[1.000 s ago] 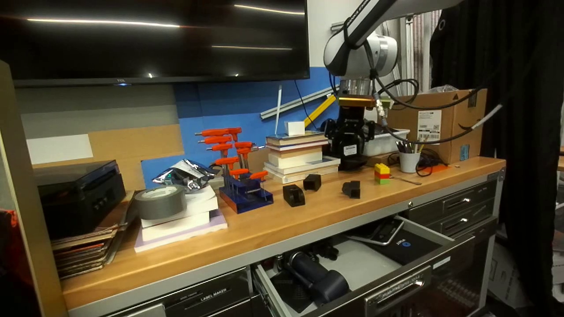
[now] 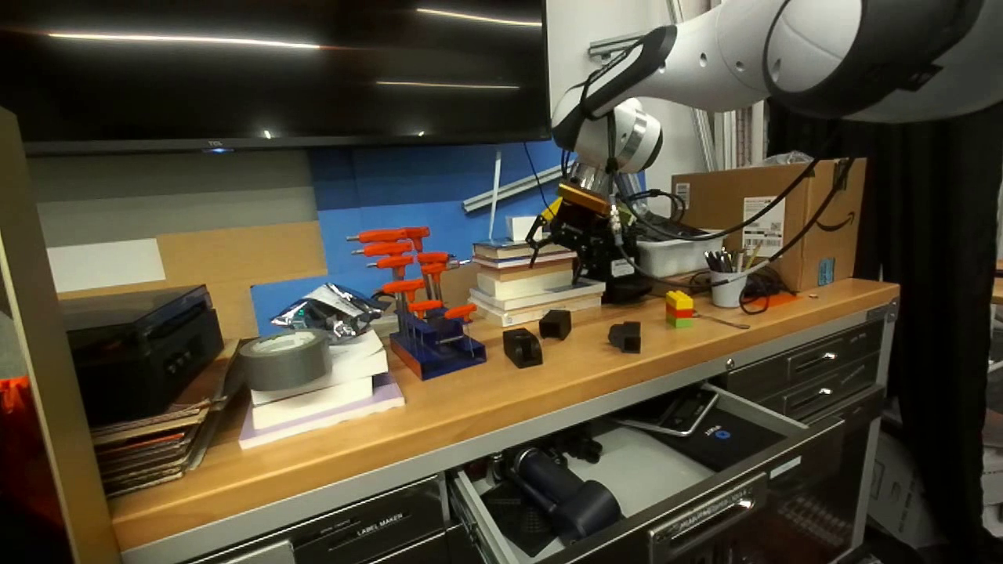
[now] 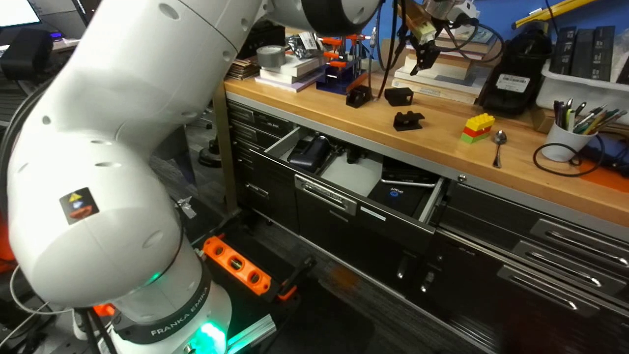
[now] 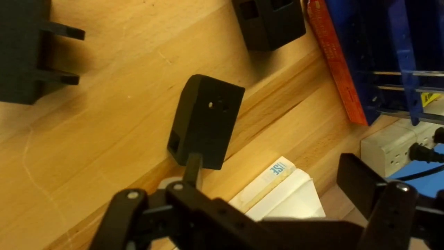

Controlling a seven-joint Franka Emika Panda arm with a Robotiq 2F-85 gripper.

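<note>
My gripper stands open, its two fingers wide apart with nothing held between them. In exterior view 1 the gripper [image 2: 556, 255] hangs tilted above and in front of the book stack, clear of the tabletop. Three black parts lie on the bench below. The middle black block [image 4: 208, 121] shows beyond the left fingertip in the wrist view; it is the black block [image 2: 555, 324] closest to the books. Another black block [image 4: 272, 21] lies by the blue tool stand, and a pronged black part [image 4: 18, 50] is at the left edge.
A book stack [image 2: 526, 282] and the blue stand [image 2: 437, 348] of orange-handled hex keys flank the parts. To the right are toy bricks [image 3: 477, 128], a spoon [image 3: 499, 147] and a pen cup [image 3: 566, 141]. Below the bench edge, a drawer [image 3: 354, 171] stands pulled out with items inside.
In exterior view 1 the arm has swung left and somewhat lower. My gripper, upright before, now tilts with its fingers toward the left, in front of the books. The bench objects have not moved.
</note>
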